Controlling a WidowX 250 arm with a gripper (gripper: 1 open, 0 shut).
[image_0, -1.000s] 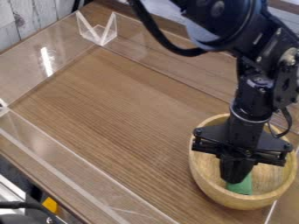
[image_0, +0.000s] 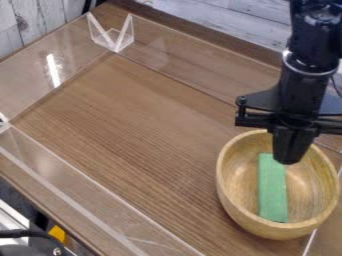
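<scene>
A black gripper (image_0: 287, 150) hangs on the right, over the back part of a round wooden bowl (image_0: 234, 195). Its lower end is shut, with nothing seen held in it. Inside the bowl a green block (image_0: 273, 197) lies lengthwise, apart from the gripper and in plain sight.
The wooden table (image_0: 120, 120) is mostly clear to the left and middle. A small clear plastic V-shaped piece (image_0: 114, 38) stands at the far upper left. A whitewashed wooden plank wall runs along the back right. Cables and a yellow item lie past the lower left edge.
The gripper has risen up and back from low in the bowl, uncovering more of the green block, which stays in the bowl.
</scene>
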